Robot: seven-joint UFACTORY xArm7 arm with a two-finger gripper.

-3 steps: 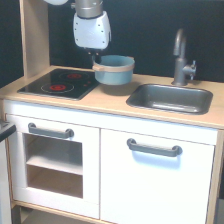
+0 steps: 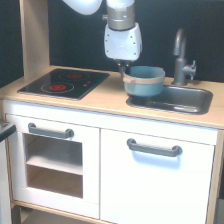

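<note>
My gripper (image 2: 124, 69), below the white arm (image 2: 122, 42), is at the left rim of a light blue pot (image 2: 146, 82). It appears shut on the pot's edge, though the fingertips are small and partly hidden. The pot is upright, over the left part of the metal sink (image 2: 193, 98), covering that side of it. From this view I cannot tell whether its base touches the sink.
A faucet (image 2: 181, 58) rises behind the sink, just right of the pot. On the left lies a black stovetop (image 2: 62, 84) with nothing on it. Cabinet doors with dark handles (image 2: 154, 149) face the front; bare wooden counter (image 2: 108, 93) lies between.
My arm and the pot have moved together to the right and slightly lower in view, from the counter beside the stovetop to the sink's left side.
</note>
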